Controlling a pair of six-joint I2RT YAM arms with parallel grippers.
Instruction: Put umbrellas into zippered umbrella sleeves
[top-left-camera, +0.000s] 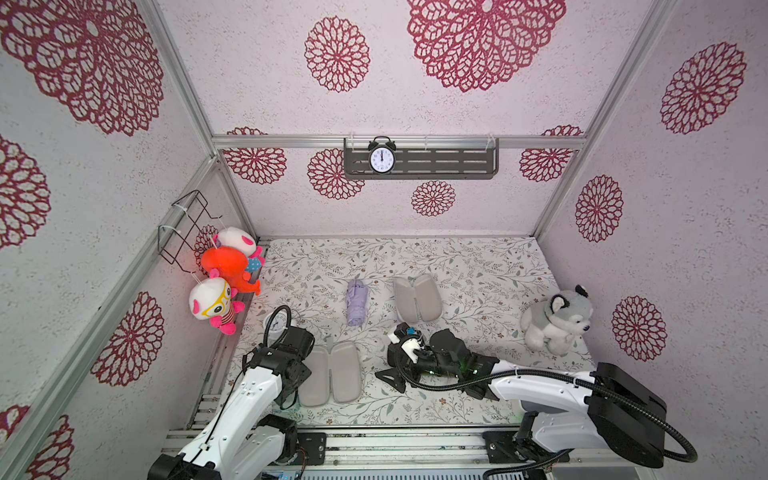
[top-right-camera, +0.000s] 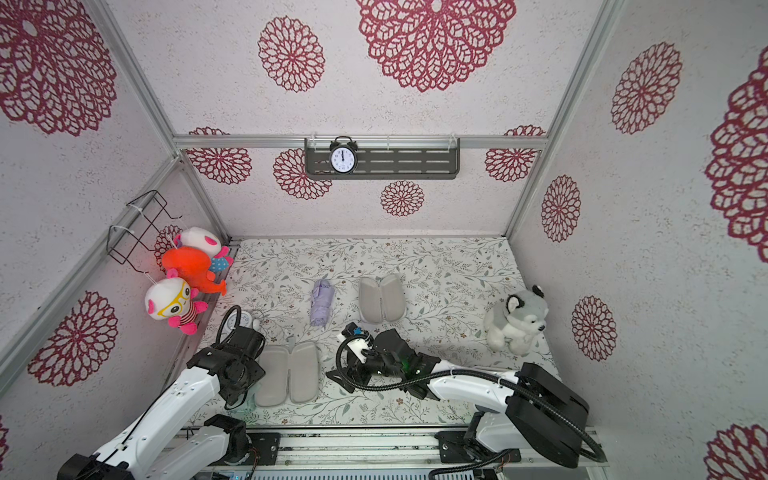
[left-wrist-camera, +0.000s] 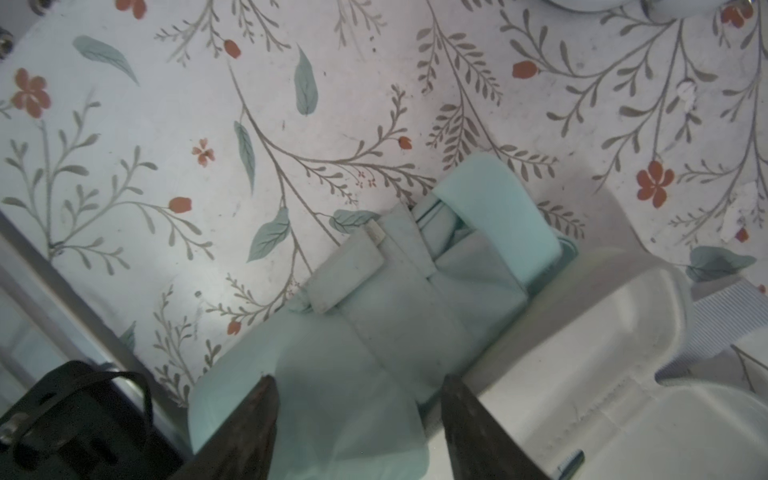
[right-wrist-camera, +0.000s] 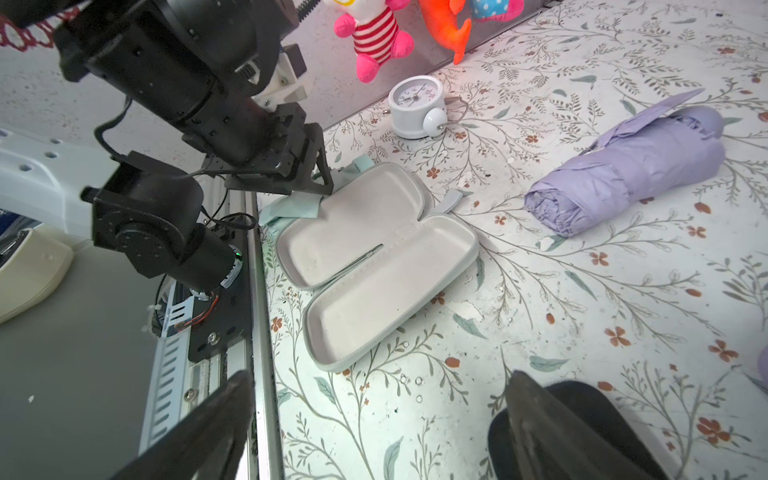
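A folded mint umbrella (left-wrist-camera: 400, 304) lies at the near left, beside an open pale sleeve case (right-wrist-camera: 376, 288). My left gripper hovers low over the umbrella, its fingers apart; no grip shows. My right gripper stands open at centre right, above a black case (right-wrist-camera: 560, 432) mostly hidden in the top views. A rolled lavender umbrella (top-left-camera: 356, 301) lies at centre back, with a second open grey case (top-left-camera: 417, 300) to its right.
A white clock (right-wrist-camera: 416, 104) sits at the left. Plush toys (top-left-camera: 228, 272) hang on the left wall, and a plush husky (top-left-camera: 556, 320) sits at the right edge. The back right of the table (top-left-camera: 472, 256) is clear.
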